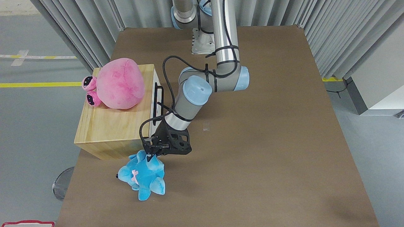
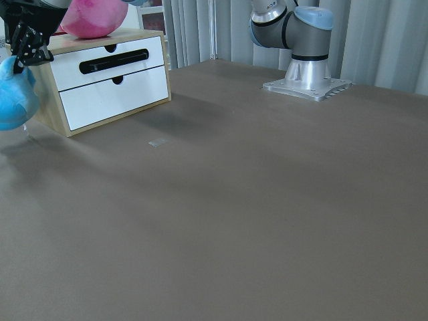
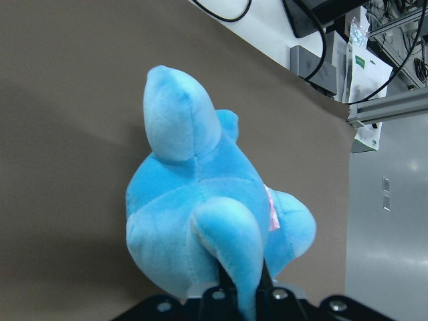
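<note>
A blue plush bear point(image 1: 145, 176) with a pink bow hangs from my black gripper point(image 1: 151, 153), which is shut on one of its limbs. In the left view the bear point(image 2: 13, 100) is lifted beside the cabinet's left end, under the gripper point(image 2: 20, 63). The wrist view shows the bear point(image 3: 187, 194) filling the middle, the pinched limb between the fingers.
A wooden cabinet point(image 1: 109, 132) with white drawer fronts point(image 2: 114, 100) stands at the table's left, a pink plush toy point(image 1: 119, 83) on top. My own arm's base point(image 1: 200, 41) is at the back. The table's middle and right point(image 1: 272, 151) are clear.
</note>
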